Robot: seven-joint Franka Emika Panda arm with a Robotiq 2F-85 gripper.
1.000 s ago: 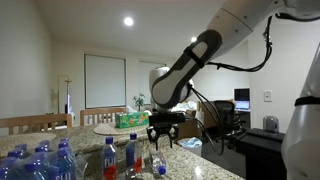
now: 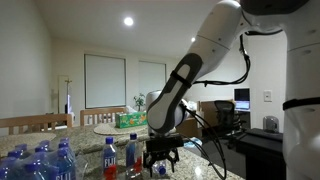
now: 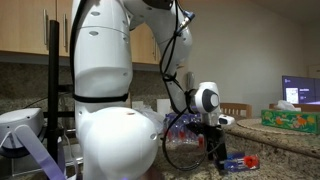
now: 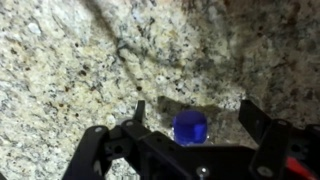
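My gripper is open, pointing down over the speckled counter. In the wrist view, a round blue cap [image 4: 190,126] shows below the span between the two fingers, with the gripper's body partly covering what lies around it. From exterior view 1, the same gripper [image 2: 161,158] hangs low over the counter, and a small blue thing [image 2: 160,169] appears between its fingers. Whether the fingers touch it cannot be told. In exterior view 2, the gripper [image 3: 212,150] is dark and partly hidden, beside a bottle with blue and red parts [image 3: 248,161].
Several blue-capped bottles [image 2: 40,160] crowd the left of exterior view 1, with red-labelled bottles [image 2: 110,158] near them. A clear, greyish dome [image 2: 270,123] stands at the right. A green box [image 2: 130,119] sits on the table behind. Open counter [image 4: 60,70] spreads around the cap.
The arm has come down, bringing the open gripper from well above the counter to around the small blue thing's height in exterior view 1. The bottles have not visibly moved.
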